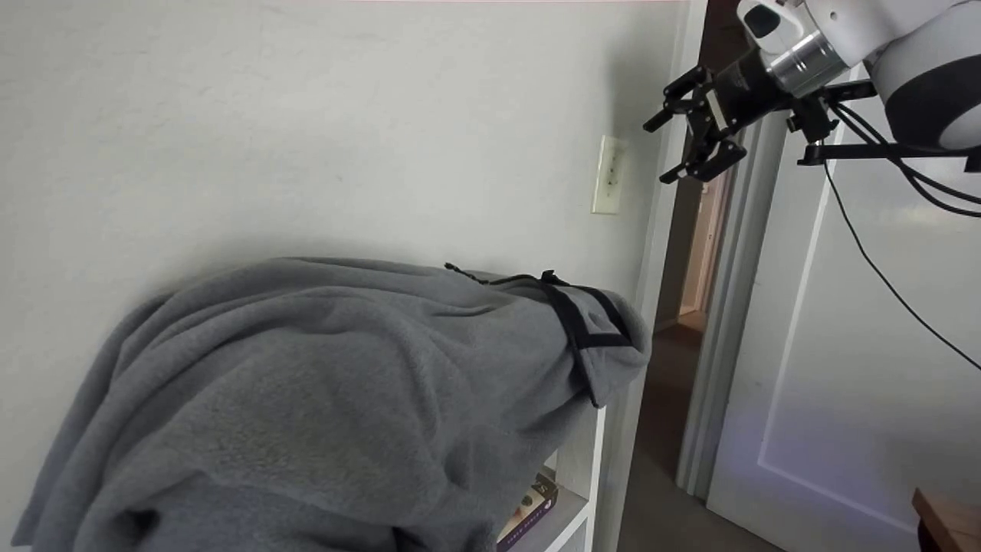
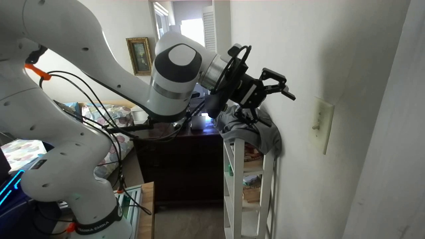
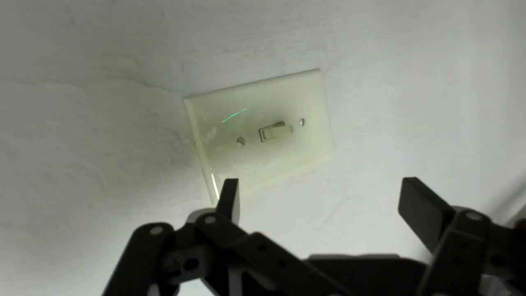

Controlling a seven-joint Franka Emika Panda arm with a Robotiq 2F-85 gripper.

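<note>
A cream light switch plate [image 3: 276,158] is fixed to the wall, with a small toggle [image 3: 277,131] between two screws. The same switch plate [image 2: 323,125] shows at the right in exterior view 2, and edge-on as a pale plate [image 1: 608,175] in exterior view 1. My gripper [image 1: 664,150] stands open in the air in front of the wall, its fingers spread wide. In the wrist view the gripper has nothing between its fingertips. The left finger [image 3: 229,200] overlaps the plate's lower corner in the picture; no contact shows.
A grey fleece garment [image 1: 349,386] covers the top of a white shelf [image 2: 238,187] along the wall. Beside the plate are a door frame [image 1: 736,303] and a white door [image 1: 855,368]. Cables [image 2: 115,135] hang along the arm.
</note>
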